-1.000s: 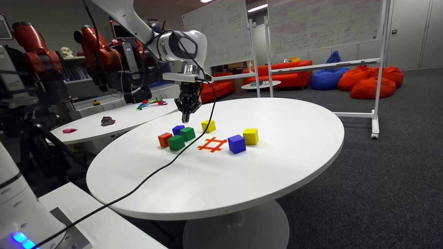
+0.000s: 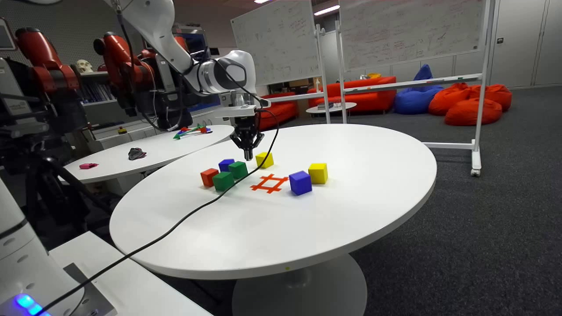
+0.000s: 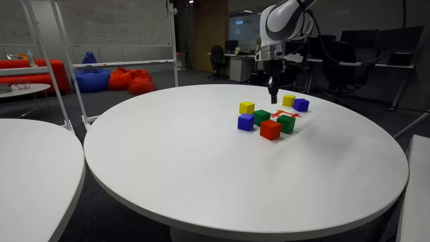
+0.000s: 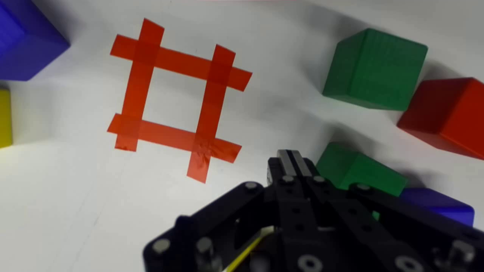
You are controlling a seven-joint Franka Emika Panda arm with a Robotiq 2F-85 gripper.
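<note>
My gripper is shut, with nothing between its fingers, and hangs above the white table. In the wrist view its tips lie beside one green cube [image 4: 369,172] and apart from the red tape square [image 4: 179,63], which is empty inside. Another green cube [image 4: 376,70] sits close to a red cube [image 4: 449,115]. A blue cube [image 4: 438,204] is partly covered by the gripper. Across the tape square stand a second blue cube [image 2: 300,182] and a yellow cube [image 2: 318,173]. A second yellow cube [image 2: 264,160] lies just past the gripper in exterior view 1.
A dark cable [image 2: 181,221] runs across exterior view 1 in front of the table. Wide bare areas of the round table [image 3: 181,161] surround the cubes. Another white table [image 3: 36,173] stands alongside.
In exterior view 1 my gripper has moved right and slightly lower, from over the blue and green cubes toward the yellow cube. The cubes have stayed where they were.
</note>
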